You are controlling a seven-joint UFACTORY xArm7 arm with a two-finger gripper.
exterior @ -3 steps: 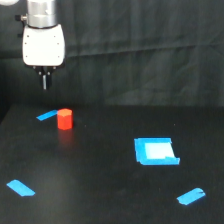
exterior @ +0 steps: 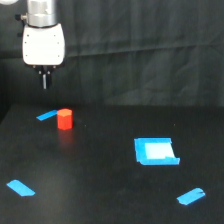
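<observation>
My gripper (exterior: 44, 82) hangs in the air at the upper left, below the white arm head, fingers pointing down. It is too small and dark to show whether its fingers are apart, though nothing is visible hanging from it. A small red block (exterior: 65, 119) stands on the black table, lower in the picture and slightly right of the gripper, clear of it. To the right lies a white square (exterior: 158, 151) framed by blue tape (exterior: 140, 152).
Blue tape strips lie flat on the table: one (exterior: 47, 115) just left of the red block, another (exterior: 20, 188) at the front left, a third (exterior: 190, 196) at the front right. Dark cloth (exterior: 140, 50) hangs behind. The middle of the table is bare.
</observation>
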